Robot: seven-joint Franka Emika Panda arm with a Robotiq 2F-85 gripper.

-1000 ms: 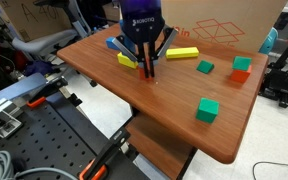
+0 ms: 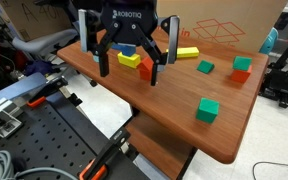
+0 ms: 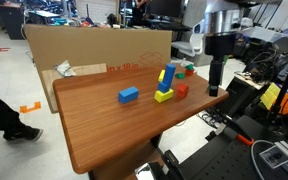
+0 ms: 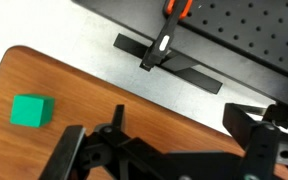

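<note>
My gripper (image 2: 127, 72) stands open near the front edge of the wooden table, its black fingers spread wide with nothing between them. In exterior view 1 a red block (image 2: 145, 70) shows on the table just behind the fingers, partly covered by one of them. Exterior view 2 has the red block (image 3: 183, 90) lying apart from the gripper, to the left of it. From the wrist view, the opening between the fingers faces the table's edge and the floor; a green block (image 4: 31, 111) sits at the left.
Yellow blocks (image 3: 164, 96) with a blue block (image 3: 166, 78) above them stand near the red one. Another blue block (image 3: 128, 95) lies alone. At the other side are a green block (image 2: 207, 109) and a green-on-red stack (image 2: 241, 68). The table's left part (image 3: 94, 125) is clear.
The fingers, earlier close together around the red block, are now spread wide. My gripper has shifted left and toward the table's front edge, away from the block, which stays on the table.
</note>
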